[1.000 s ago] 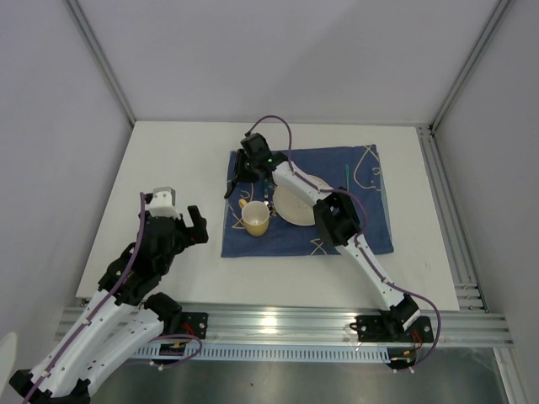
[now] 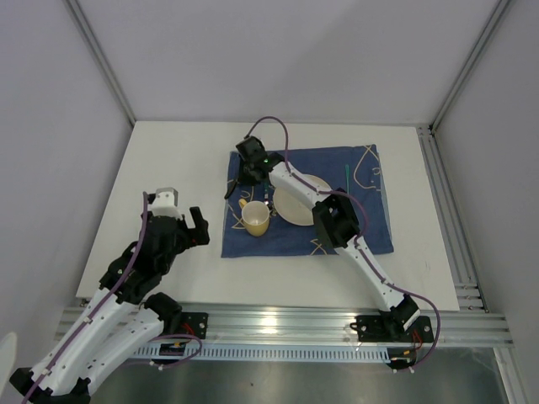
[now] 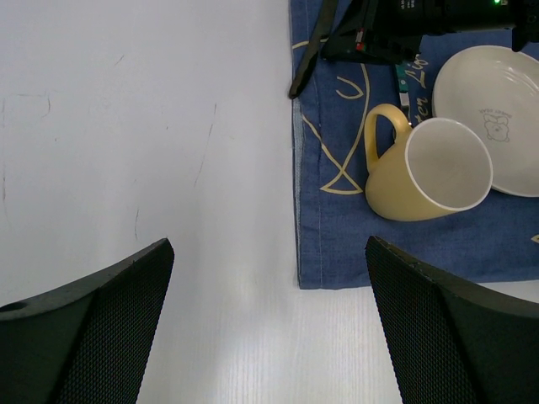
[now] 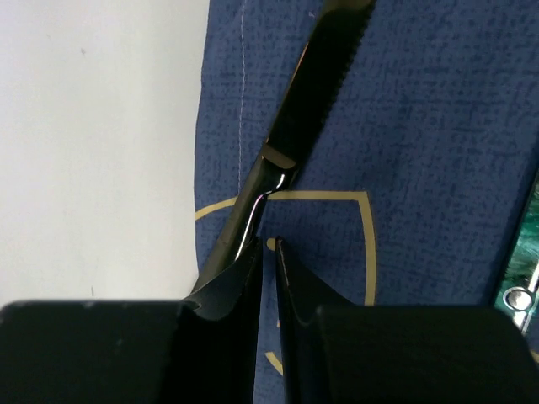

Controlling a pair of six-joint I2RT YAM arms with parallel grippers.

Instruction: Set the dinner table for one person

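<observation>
A blue placemat [image 2: 295,244] holds a white plate [image 2: 295,210], a yellow mug [image 3: 425,172] and utensils. A black knife [image 4: 299,105] lies along the mat's left edge, partly under my right gripper [image 2: 240,174]. In the right wrist view that gripper has its fingers nearly together at the knife's handle; the handle is not between them. A green-handled utensil [image 4: 522,265] lies to the knife's right, another [image 2: 347,179] right of the plate. My left gripper [image 2: 199,227] hangs open left of the mat, nothing between its fingers.
The white table is clear left of the mat [image 2: 168,151] and to its right [image 2: 421,252]. The right arm reaches across the plate and the mat.
The right gripper has shifted very slightly at the mat's upper left. Its fingers closed just to the right of the black knife's handle and didn't catch it. The left arm looks still.
</observation>
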